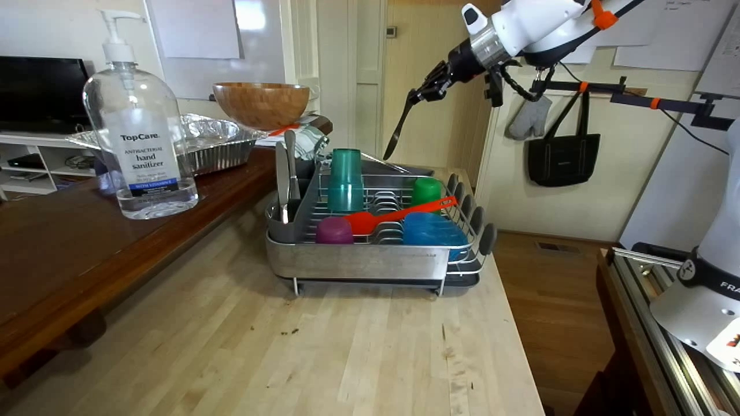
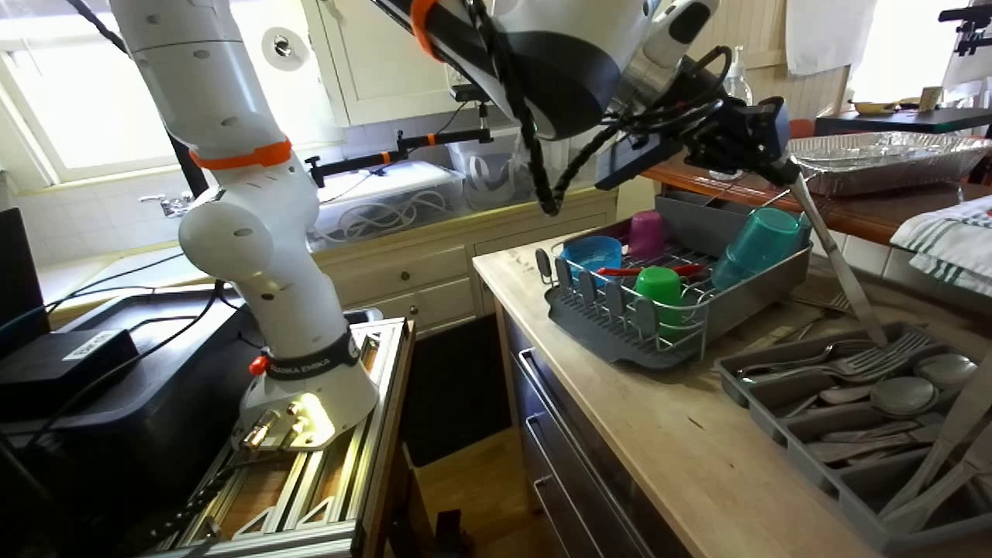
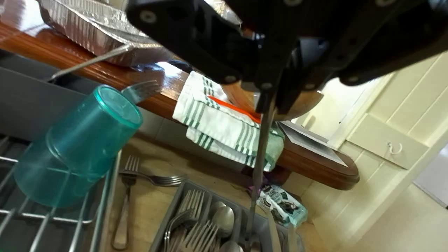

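Observation:
A table knife (image 1: 397, 130) hangs slanting down from my gripper (image 1: 414, 96), which is shut on its end. In the second exterior view the knife (image 2: 838, 257) reaches from the gripper (image 2: 790, 175) down in front of the cutlery tray (image 2: 807, 468). Seen from the wrist, the knife (image 3: 261, 156) extends below the shut fingertips, its low end overlapping the tray (image 3: 170, 218). Several forks, spoons and knives lie in that tray. Whether the knife touches anything below cannot be told.
A dish rack (image 1: 361, 262) holds a teal cup (image 1: 345, 181), green cup (image 1: 426, 190), purple cup (image 1: 334, 230), blue cup (image 1: 433, 230) and red utensil (image 1: 388, 217). Loose forks (image 3: 124, 201) lie between rack and tray. A striped towel (image 3: 226, 126) hangs off the wooden ledge.

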